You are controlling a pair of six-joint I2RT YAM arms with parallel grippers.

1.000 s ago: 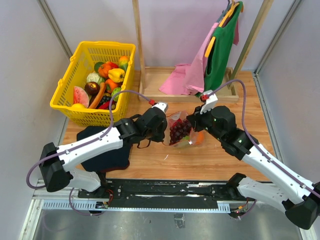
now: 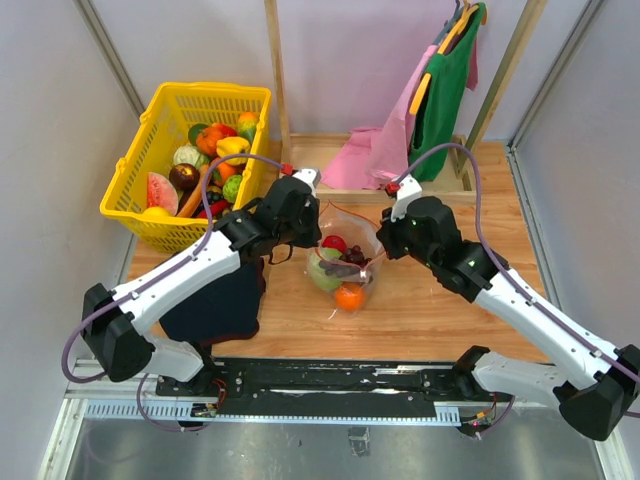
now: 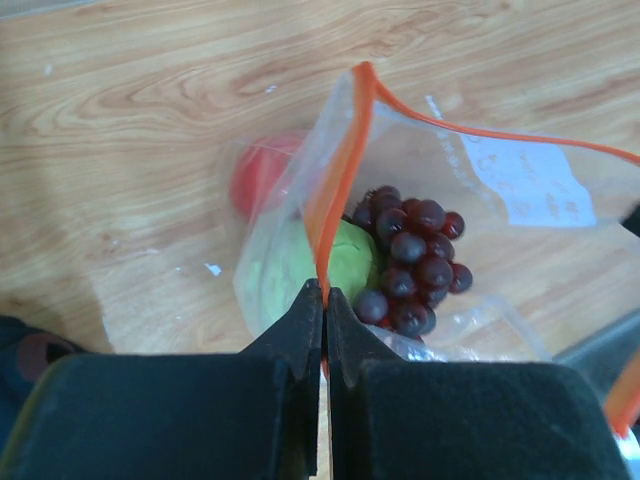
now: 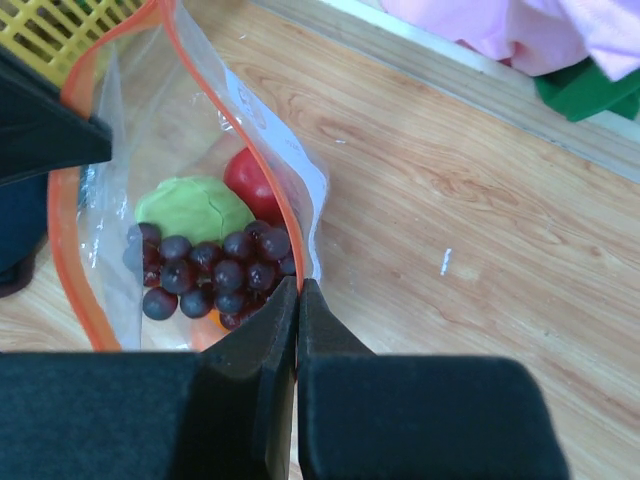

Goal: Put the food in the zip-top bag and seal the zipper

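Note:
The clear zip top bag (image 2: 368,235) with an orange rim hangs between my two grippers, its mouth spread wide. Inside lie dark grapes (image 3: 415,255), a pale green round item (image 3: 350,262), a red item (image 4: 250,184) and an orange one (image 2: 349,296) at the bottom. On the bag's left side, my left gripper is shut on the orange rim, which runs down between its fingertips. Across from it, the right gripper pinches the opposite rim, shut.
A yellow basket (image 2: 112,200) full of fruit and vegetables stands at the back left. Dark folded cloth (image 2: 215,305) lies in front of it. Garments on hangers (image 2: 445,110) occupy a wooden rack behind. Bare wood lies to the right.
The left gripper moved back and left, away from the right one. The bag swung from tilted to hanging, its contents settling toward the front bottom, and its mouth is wider.

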